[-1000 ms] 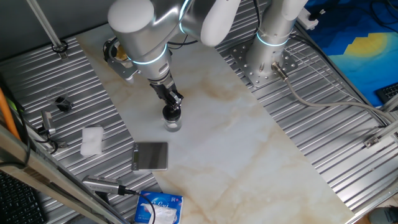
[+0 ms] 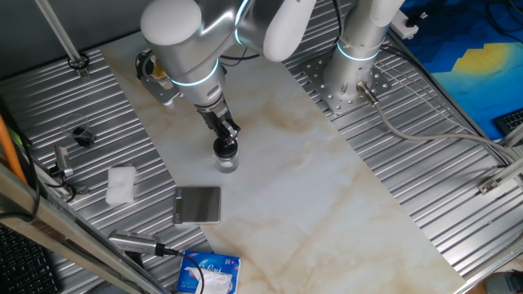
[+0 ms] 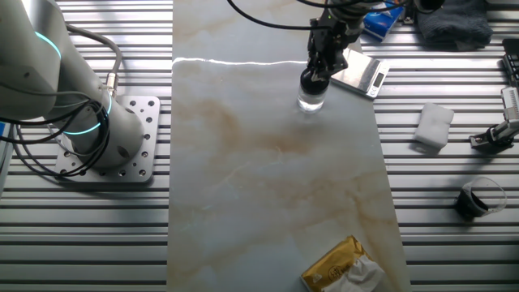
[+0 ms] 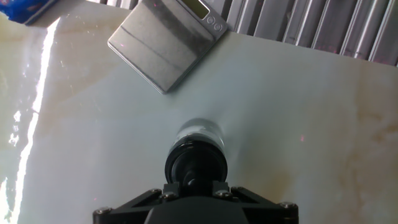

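A clear glass jar (image 2: 227,165) with a black lid (image 4: 196,163) stands on the marbled board, roughly upright. My gripper is directly above it, pointing down. In the wrist view its two fingertips flank the narrow knob on the lid closely, and the fingers look shut on it; the contact itself is dark and partly hidden. Exterior view 2 shows the jar's clear lower part (image 3: 310,102) below the dark lid and fingers. Whether its base touches the board is hard to tell.
A silver scale (image 2: 197,205) lies near the jar, at the board's edge. A blue tissue pack (image 2: 209,272), a white block (image 2: 121,185) and a dark-filled cup (image 3: 471,203) are farther off. A gold tissue pack (image 3: 341,268) rests on the board. Much of the board is clear.
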